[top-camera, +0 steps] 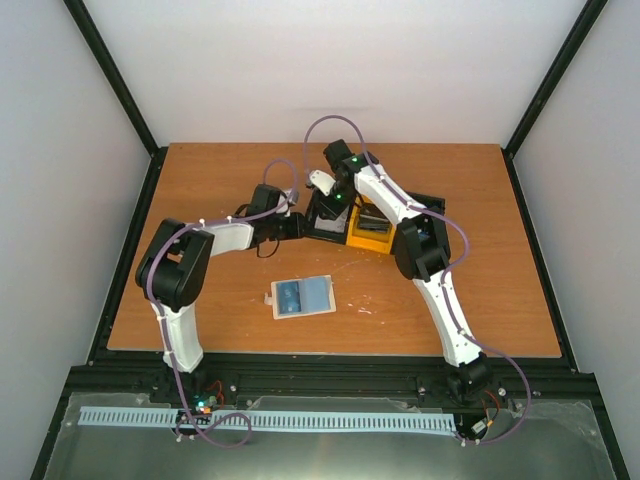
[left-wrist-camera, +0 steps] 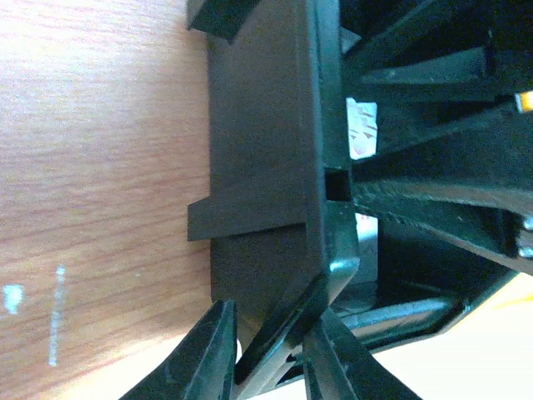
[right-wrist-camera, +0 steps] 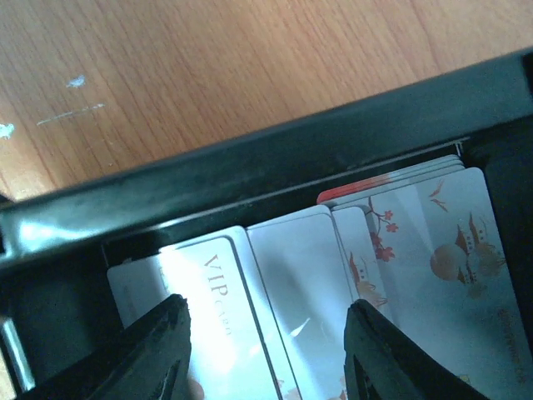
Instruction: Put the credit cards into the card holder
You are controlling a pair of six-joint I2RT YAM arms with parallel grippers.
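Note:
Several pale cards [right-wrist-camera: 308,275] lie in a black box [right-wrist-camera: 141,196], one lettered "VIP", others with red flowers. Above them my right gripper is part open, its fingers [right-wrist-camera: 154,354] apart and nothing seen held between them. My left gripper is shut on the box's edge, the black wall [left-wrist-camera: 266,125] rising between its fingers. In the top view, the left gripper [top-camera: 299,226] meets the box's left side and the right gripper [top-camera: 330,208] is over its interior. An open blue-grey holder [top-camera: 303,297], probably the card holder, lies flat towards the front.
A yellow box [top-camera: 370,241] with dark items stands right beside the black one, and another dark box is partly hidden under the right arm. The wood table [top-camera: 220,310] is clear around the holder and at both sides.

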